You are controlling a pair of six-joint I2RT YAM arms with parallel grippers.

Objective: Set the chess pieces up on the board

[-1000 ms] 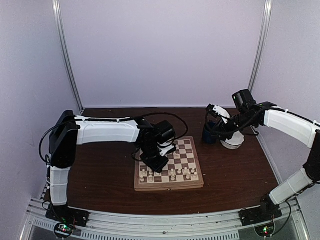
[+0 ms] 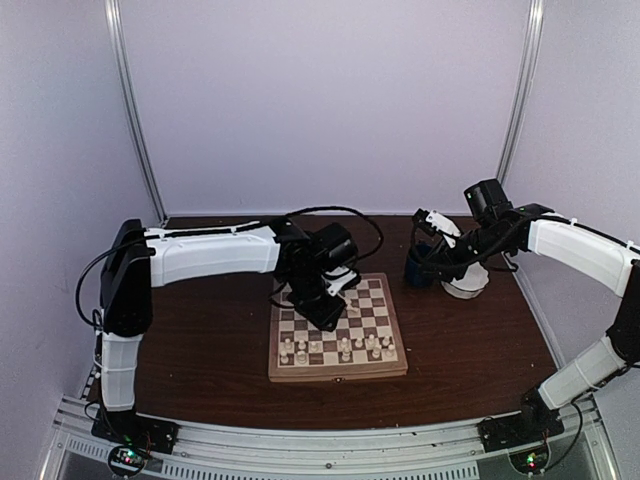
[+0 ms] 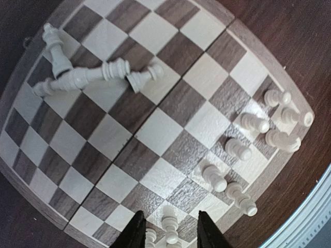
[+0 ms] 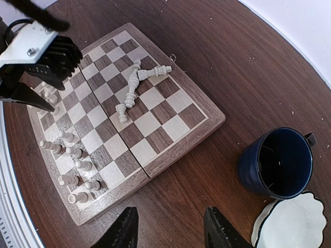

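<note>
The wooden chessboard (image 2: 338, 373) lies on the table with white pieces on it. Several pieces, among them one near the corner (image 3: 283, 140), stand upright in the rows along its front side. Farther back, a group of tall white pieces (image 4: 133, 82) lies toppled, touching or close together, with a smaller toppled piece (image 4: 121, 112) beside them. Over the board hangs my left gripper, its fingers apart; an upright piece (image 3: 169, 227) shows in the gap, standing below on the board. My right gripper is open and empty, right of the board.
A dark blue mug (image 4: 251, 168) stands right of the board, beside a white scalloped dish (image 4: 292, 227). Bare table (image 2: 210, 340) lies left of the board and in front of it.
My left gripper has shifted slightly back and to the right over the board, uncovering more of the front pieces. The right arm has stayed still.
</note>
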